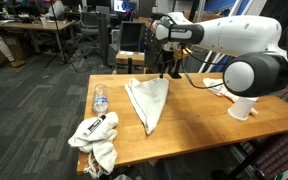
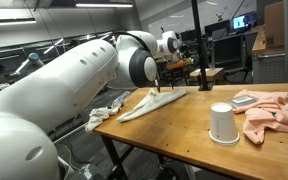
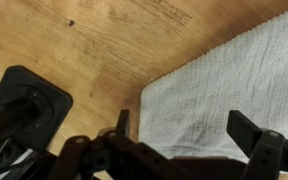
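A pale grey-white cloth (image 1: 150,98) lies spread on the wooden table, with a long part reaching toward the near edge. My gripper (image 1: 167,69) is over the cloth's far right part. In the wrist view, the open gripper has its dark fingers (image 3: 252,134) wide apart, with a corner of the cloth (image 3: 219,95) below and between them. Nothing is held. Whether the fingertips touch the cloth cannot be told. Exterior view 2 shows the cloth (image 2: 152,104) toward the far left part of the table, beyond the arm.
A water bottle (image 1: 101,101) and a bunched white cloth (image 1: 97,145) with a dark item on it stand along the left edge. To the right are a white cup (image 2: 223,123), a pink cloth (image 2: 271,119) and a small pale item (image 2: 244,101). The table's middle is bare.
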